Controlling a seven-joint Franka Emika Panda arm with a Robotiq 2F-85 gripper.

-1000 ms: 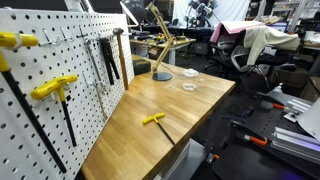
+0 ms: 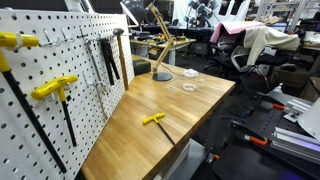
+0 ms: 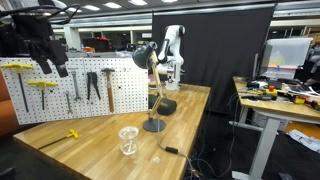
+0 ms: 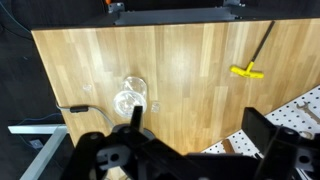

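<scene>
My gripper stands open above the wooden table, its two dark fingers far apart with nothing between them. In exterior view 2 the dark arm (image 3: 38,30) hangs high at the upper left, in front of the pegboard. A yellow T-handle hex key (image 4: 246,72) lies on the tabletop, right of the gripper and well below it in the wrist view; exterior view 1 shows the same key (image 2: 154,118) near the table's front edge. Clear glass dishes (image 4: 130,97) stand toward the left in the wrist view, apart from the key.
A white pegboard (image 3: 60,95) with hanging tools, among them yellow T-handles and a hammer (image 3: 110,90), borders the table. A desk lamp (image 3: 154,125) rises beside the glass dishes (image 3: 128,138). Bare wood (image 4: 190,60) lies between the dishes and the key.
</scene>
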